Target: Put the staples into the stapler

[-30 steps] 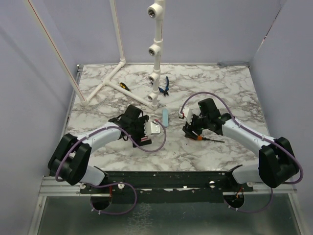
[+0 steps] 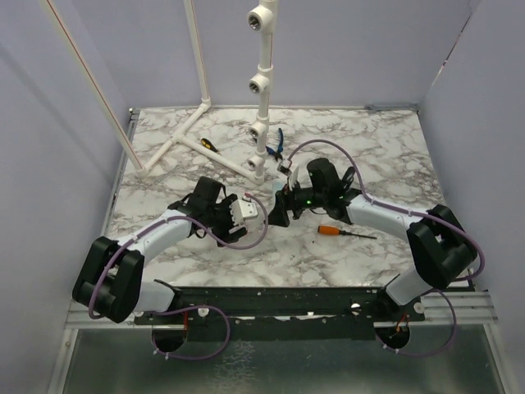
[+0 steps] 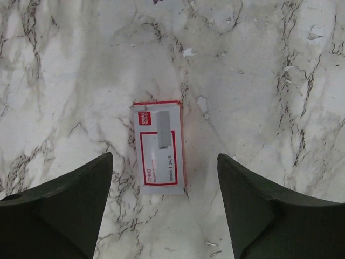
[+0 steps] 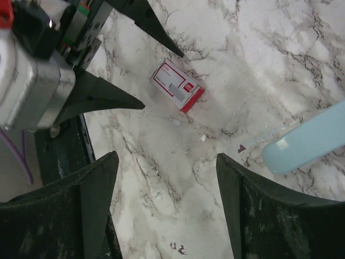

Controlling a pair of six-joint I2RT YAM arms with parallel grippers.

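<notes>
A small white and red staple box (image 3: 148, 172) lies flat on the marble table, with a grey strip of staples (image 3: 164, 129) on its top. My left gripper is open above it, one finger on each side and apart from the box. In the right wrist view, the left fingertips (image 4: 139, 104) hover near the same box (image 4: 167, 75). The light blue stapler (image 4: 302, 141) lies to the right there; in the top view the right arm mostly covers it. My right gripper is open over bare marble, nothing between its fingers.
An orange-handled screwdriver (image 2: 330, 231) lies right of the right gripper. Blue pliers (image 2: 276, 148) and a yellow screwdriver (image 2: 208, 144) are further back, near the white pipe stand (image 2: 217, 156). The table's front is clear.
The right gripper has moved left from over the orange screwdriver to beside the stapler. The left gripper shifted left.
</notes>
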